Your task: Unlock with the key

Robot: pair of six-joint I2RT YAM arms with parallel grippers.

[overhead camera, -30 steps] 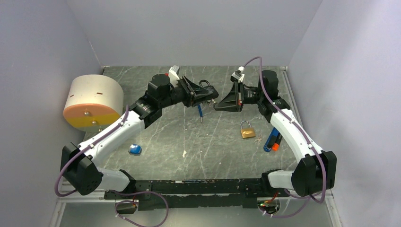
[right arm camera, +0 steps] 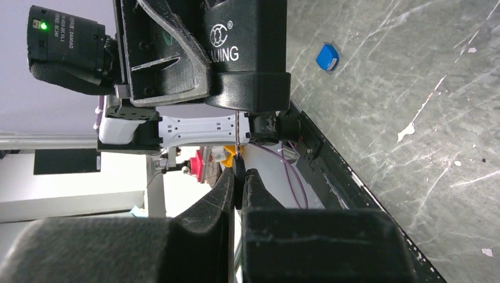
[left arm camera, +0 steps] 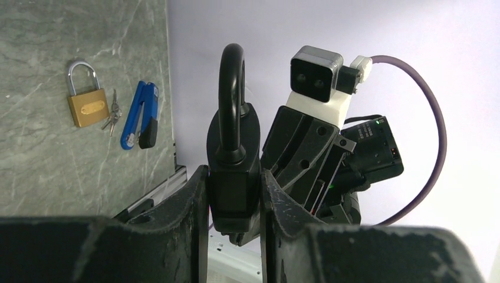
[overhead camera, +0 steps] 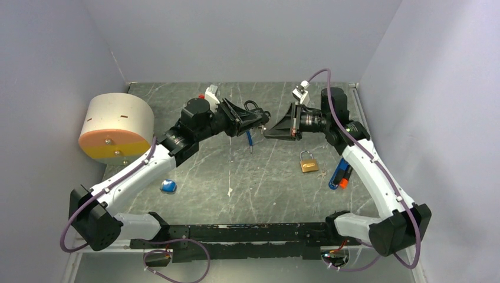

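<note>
My left gripper holds a black padlock (left arm camera: 233,141) above the table, its shackle upward in the left wrist view. Facing it from the right, my right gripper is shut on a key (right arm camera: 238,168) with a black head. The key's thin metal blade reaches up to the black padlock in the right wrist view; how far it sits inside is hidden. In the top view the two grippers (overhead camera: 259,124) nearly meet over the middle back of the table.
A brass padlock (overhead camera: 309,165), small keys (overhead camera: 323,174) and blue tools (overhead camera: 339,175) lie front right. A blue object (overhead camera: 168,186) lies front left, a white rounded box (overhead camera: 115,130) stands left. The table's front middle is clear.
The right arm has shifted slightly rightward and toward the front, its gripper staying close to the held padlock. The left arm has shifted only slightly.
</note>
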